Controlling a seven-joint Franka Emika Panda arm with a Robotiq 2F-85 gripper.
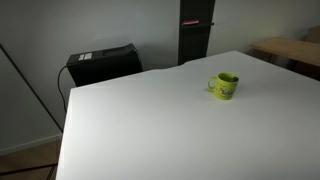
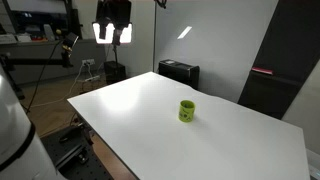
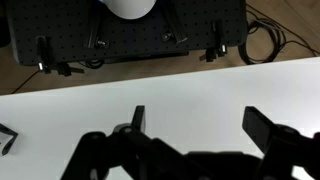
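A yellow-green mug with dark markings stands upright on the white table, its handle towards the left in exterior view 1. In exterior view 2 the mug sits near the middle of the table. My gripper hangs high at the upper left there, well apart from the mug. The wrist view has the gripper with its fingers spread wide and only bare tabletop beneath. The mug is outside the wrist view, and the gripper is outside exterior view 1.
A black box-shaped device is behind the table's far edge. Along the top of the wrist view runs a dark perforated mounting plate, with loose cables beside it. Apart from the mug, most of the tabletop is clear.
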